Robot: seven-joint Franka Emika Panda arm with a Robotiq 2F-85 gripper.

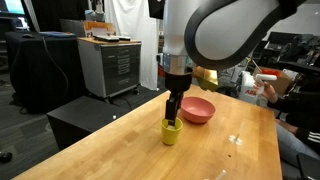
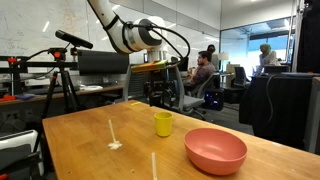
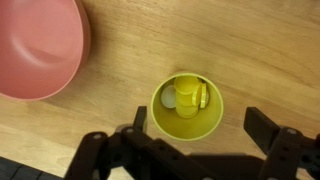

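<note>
A yellow cup (image 3: 187, 126) stands upright on the wooden table, and its open top faces the wrist camera. Small yellow pieces (image 3: 188, 95) and a pale round piece (image 3: 169, 97) lie inside it. My gripper is open above the cup, one finger to each side, with nothing held. In exterior view 1 the gripper (image 1: 175, 99) hangs just over the rim of the cup (image 1: 171, 132). A pink bowl (image 1: 196, 110) sits beside the cup, also visible in the second exterior view as a wide bowl (image 2: 215, 148) nearer that camera.
Thin white sticks (image 2: 113, 132) lie on the table (image 2: 75, 135), away from the cup. Most of the tabletop is bare. A dark cabinet (image 1: 112, 68) stands beyond the table's edge.
</note>
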